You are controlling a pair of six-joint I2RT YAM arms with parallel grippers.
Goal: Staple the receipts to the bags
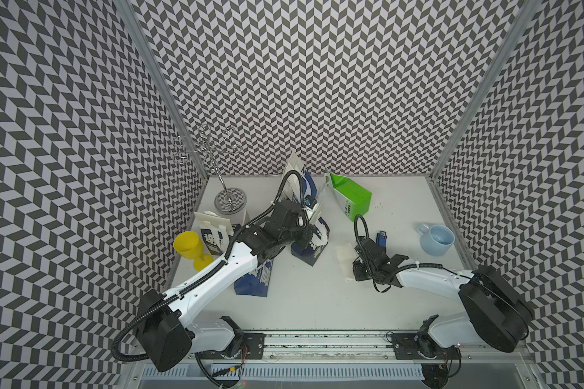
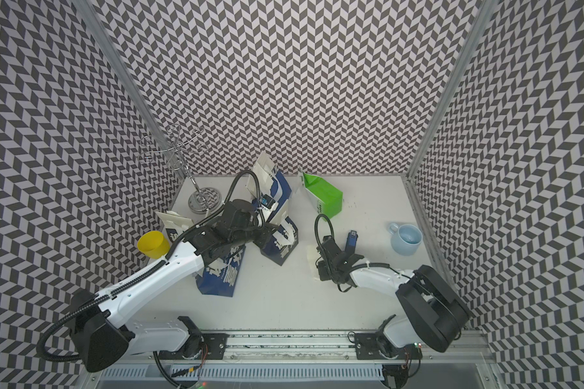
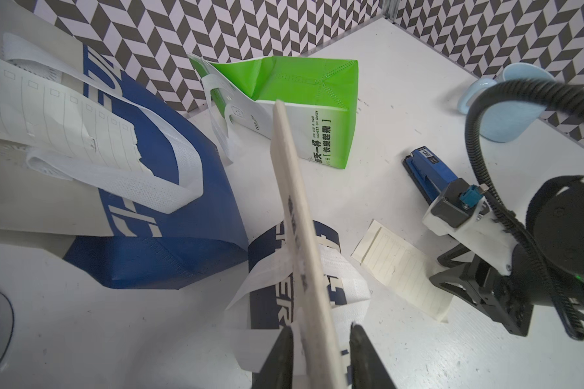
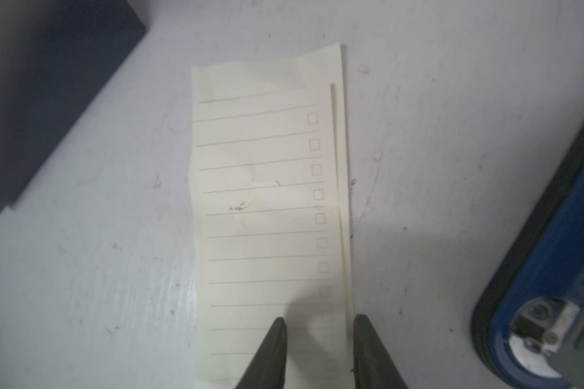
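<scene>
A small stack of lined cream receipts (image 4: 266, 188) lies flat on the table. Just over its near end, the right gripper has its fingertips apart with no paper visibly pinched. In the left wrist view, the left gripper has one finger on each side of the upright pale top edge of a navy and white bag (image 3: 262, 308), with gaps showing. The blue stapler (image 3: 428, 170) rests on the table beyond the right gripper. On a larger blue and beige bag (image 3: 168, 259), a receipt strip (image 3: 65, 107) lies against its side; whether it is fastened cannot be seen.
A green bag (image 1: 351, 195) lies on its side at the back, and a light blue mug (image 1: 436, 240) stands on the right. Toward the left are more bags (image 1: 251, 282), a yellow cup (image 1: 188, 245) and a metal stand (image 1: 229, 201). The front middle table is clear.
</scene>
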